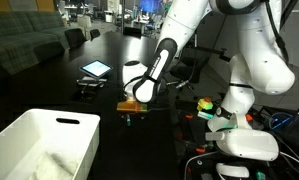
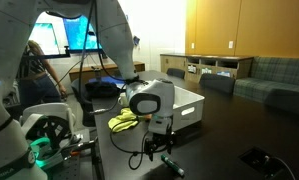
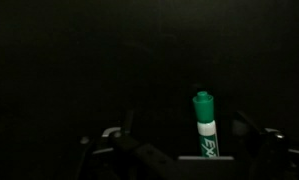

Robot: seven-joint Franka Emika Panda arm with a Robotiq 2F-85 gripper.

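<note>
A green-capped marker with a white band (image 3: 206, 125) lies on the black table. In the wrist view it sits right of centre, cap pointing up the picture, its lower end hidden behind part of the gripper. My gripper is open, its dark fingers on either side of the marker, which is closer to the right one. In exterior view 2 the marker (image 2: 172, 163) shows on the tabletop just beside the gripper (image 2: 159, 150). Exterior view 1 has the gripper (image 1: 129, 106) low over the table, the marker small beneath it.
A white open box (image 1: 64, 118) stands to the left in exterior view 1. Behind the arm rests a tablet (image 1: 96, 69). Yellow cloth (image 2: 122, 121) shows beyond the arm in exterior view 2. Bare tabletop (image 1: 124, 155) lies in front.
</note>
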